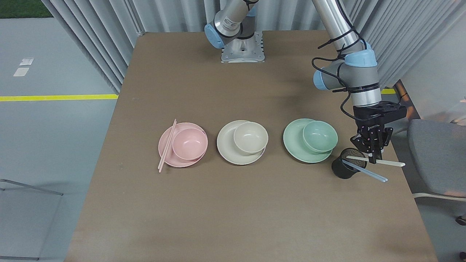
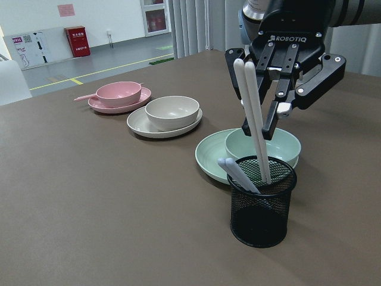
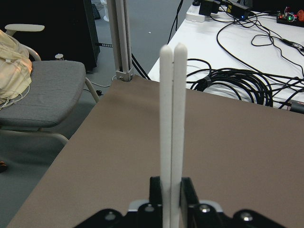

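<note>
My gripper (image 1: 373, 150) is over the black mesh cup (image 2: 261, 220) at the table's right, shut on a pair of white chopsticks (image 3: 178, 118). In the left view their lower ends are down inside the cup, where light blue chopsticks (image 1: 367, 171) also lean. Beside the cup stands a green bowl (image 1: 320, 136) on a green plate (image 1: 297, 148). A white bowl (image 1: 251, 137) on a white plate (image 1: 229, 150) sits in the middle, and a pink bowl (image 1: 190, 144) on a pink plate (image 1: 174, 161) to the left, with pink chopsticks (image 1: 168, 144) across that plate.
The brown table (image 1: 244, 209) is clear at the front and behind the dishes. My own arm (image 1: 229, 24) stands at the back. Past the right edge is a chair (image 1: 437, 153); the wrist view shows a white desk (image 3: 237, 47) with cables.
</note>
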